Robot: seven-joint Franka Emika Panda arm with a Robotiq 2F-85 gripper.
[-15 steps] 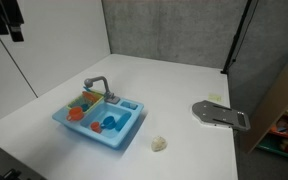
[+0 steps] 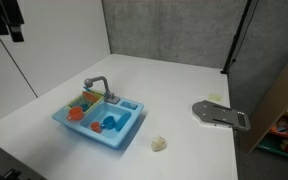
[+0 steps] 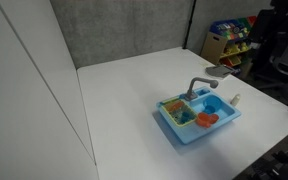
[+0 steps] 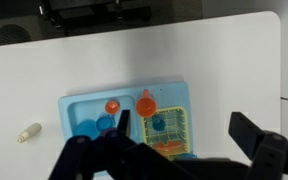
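A light-blue toy sink (image 2: 127,127) with a grey faucet (image 2: 99,86) sits on the white table. Inside it lie a blue cup (image 2: 108,122), a small red piece (image 2: 95,126) and an orange item (image 2: 76,114). Toward one side is a yellow rack (image 4: 174,126) holding small coloured pieces. High above the table, at the upper left of exterior view 1, hangs my gripper (image 2: 10,31). Its fingers stand wide apart, and nothing shows between them. From the wrist view the sink appears below, partly covered by the dark gripper parts.
A small pale lump (image 2: 159,144) lies on the table beside the sink. Farther off are a flat grey metal piece (image 2: 220,115) and a yellow slip (image 2: 215,98). Shelves with coloured bins (image 2: 287,125) stand past the table edge. Much of the table is bare.
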